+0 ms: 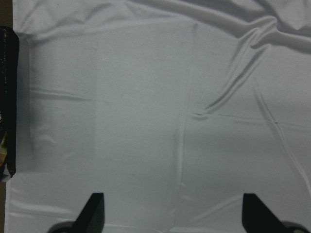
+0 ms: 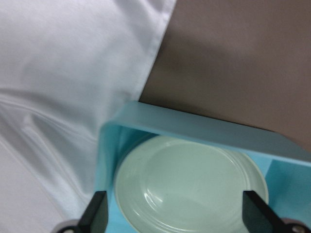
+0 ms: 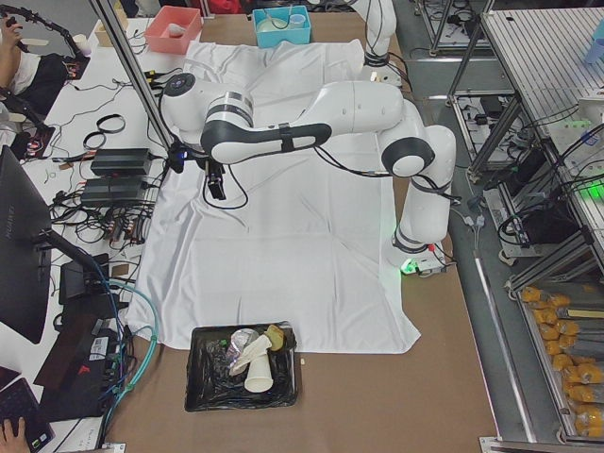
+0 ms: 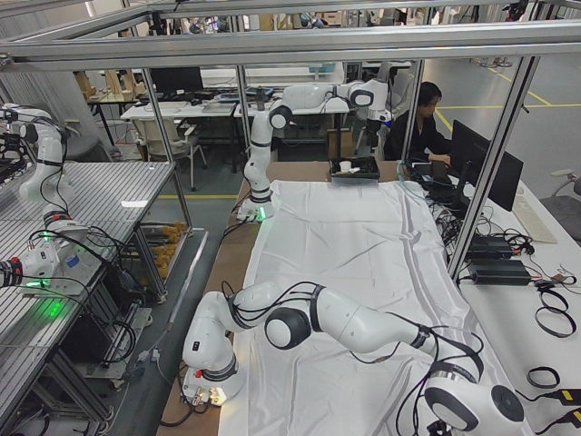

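A pale green plate lies flat inside a blue bin, seen in the right wrist view and at the far end in the camera left view. My right gripper is open over it, nothing visible held. My left gripper hangs open above the white cloth, nothing between its fingers. A black-lined tray holds crumpled waste, a white cup and a yellowish item; its edge also shows in the left wrist view.
A red bin stands on the side table with cables and electronics. A monitor stands beside the workspace. The middle of the cloth is largely clear apart from the arm and cable above it.
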